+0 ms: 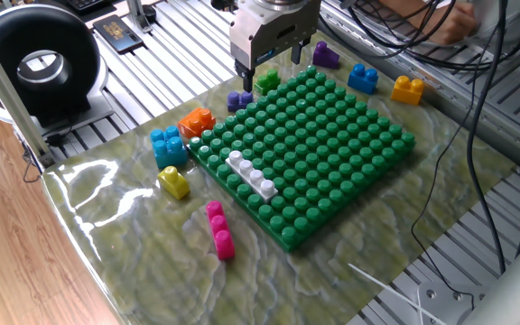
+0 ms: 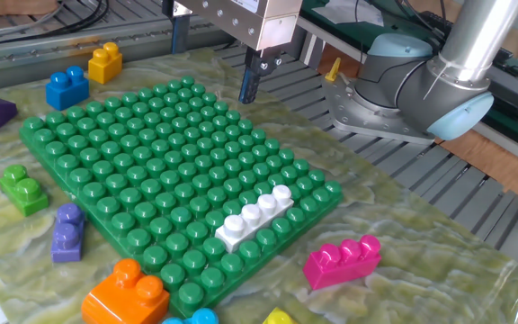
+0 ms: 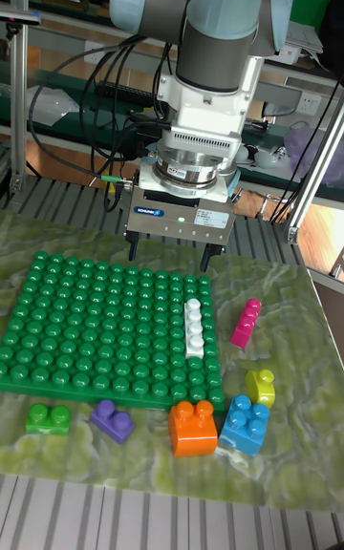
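Note:
My gripper point(image 1: 273, 70) hangs above the board, its two fingers wide apart with nothing between them; exterior view 3 shows the same open gripper point(image 3: 171, 251). Below lies a green studded baseplate point(image 1: 332, 149). On it, near one edge, sits a white four-stud brick point(image 1: 253, 175), apparently lying flat among the studs. A pink brick point(image 2: 342, 263) rests on the mat beside that edge, apart from the board. Around another side are an orange brick point(image 3: 193, 430), a light blue brick point(image 3: 245, 426), a yellow brick point(image 3: 261, 387), a violet brick point(image 3: 112, 422) and a green brick point(image 3: 48, 419).
Along the metal rail stand a purple brick point(image 1: 326, 55), a blue brick point(image 1: 362, 79) and an amber brick point(image 1: 408, 89). The marbled mat point(image 1: 332, 280) has bare room in front of the board. Cables point(image 1: 477, 135) hang at the right, and a person's hand shows behind.

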